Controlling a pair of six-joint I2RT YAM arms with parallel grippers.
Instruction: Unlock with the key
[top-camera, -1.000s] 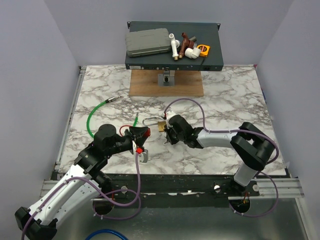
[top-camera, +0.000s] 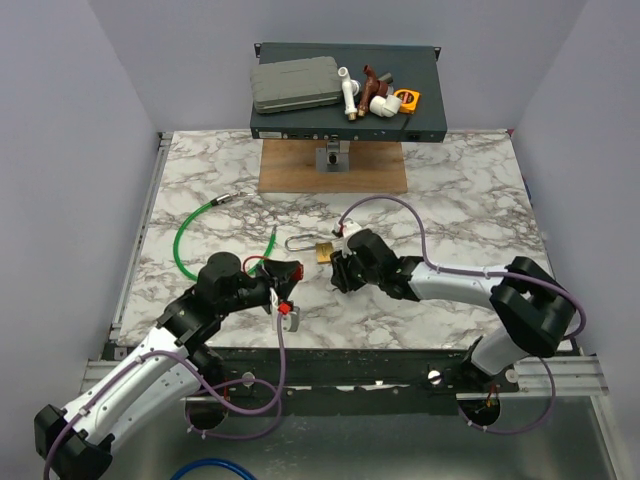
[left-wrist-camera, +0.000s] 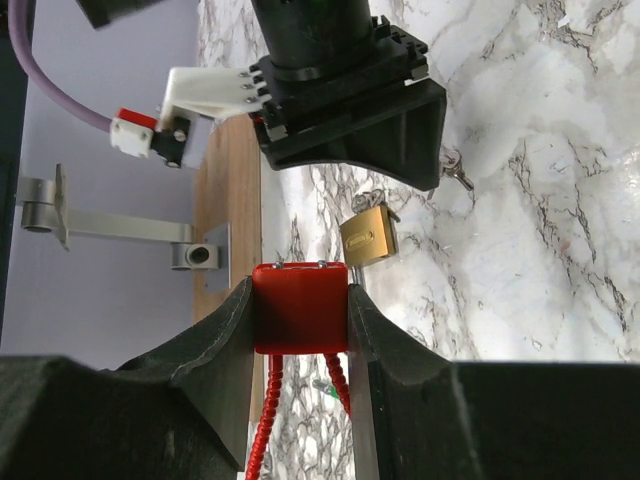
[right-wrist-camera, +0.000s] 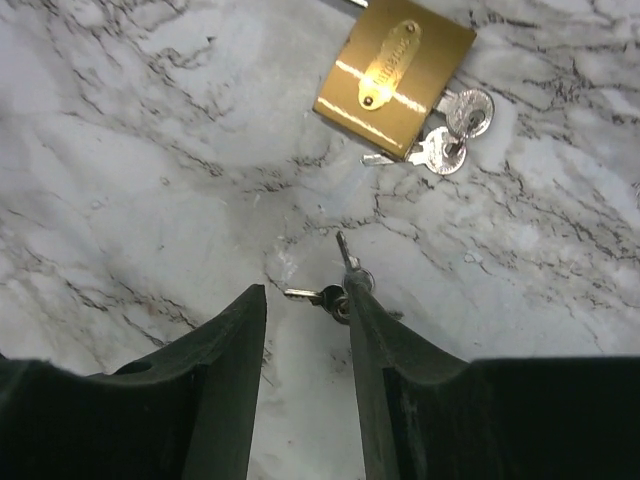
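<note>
A brass padlock (right-wrist-camera: 385, 75) lies on the marble, its shackle also visible in the top view (top-camera: 323, 254), with two keys (right-wrist-camera: 468, 113) against it. More small keys (right-wrist-camera: 335, 300) lie below it, partly behind my right gripper, which is open above them with nothing held. In the left wrist view, my left gripper has a red object (left-wrist-camera: 300, 305) with red cords between its fingers; the right gripper's body appears above the padlock (left-wrist-camera: 368, 238).
A green hose (top-camera: 180, 240) lies at left. A wooden board (top-camera: 285, 170) and a dark shelf with case (top-camera: 295, 83), fittings and tape measure stand at the back. The right of the marble is clear.
The right arm shifted right and back over the last second, and has since come down slightly toward the front near the keys. The left arm has moved only slightly.
</note>
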